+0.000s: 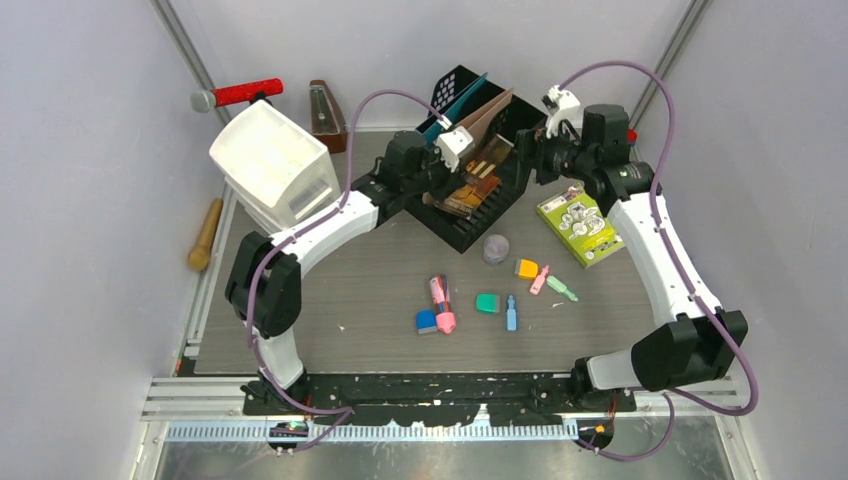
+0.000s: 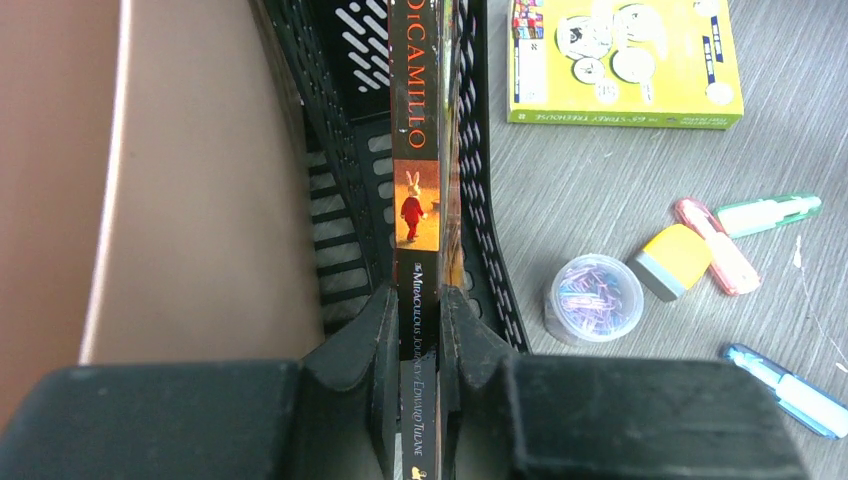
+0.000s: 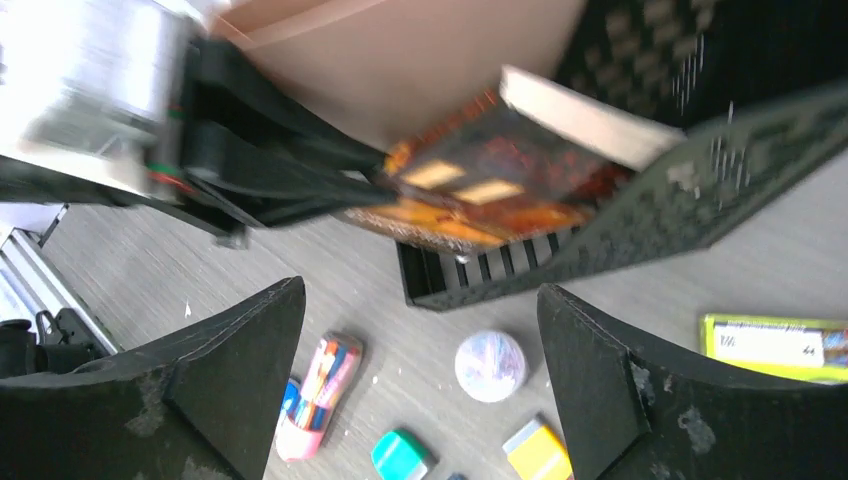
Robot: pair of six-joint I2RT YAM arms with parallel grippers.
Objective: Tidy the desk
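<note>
A black slotted file basket stands at the back of the desk with brown and blue dividers in it. My left gripper is shut on a book with a dark spine, inside the basket beside a brown divider. My right gripper is open, raised over the basket's right end, nothing visible between its fingers. In the right wrist view, the book and the left gripper are blurred.
A yellow boxed book lies at right. A clear clip cup, coloured markers and small blocks lie in front. A white drawer unit stands at left; desk space before it is clear.
</note>
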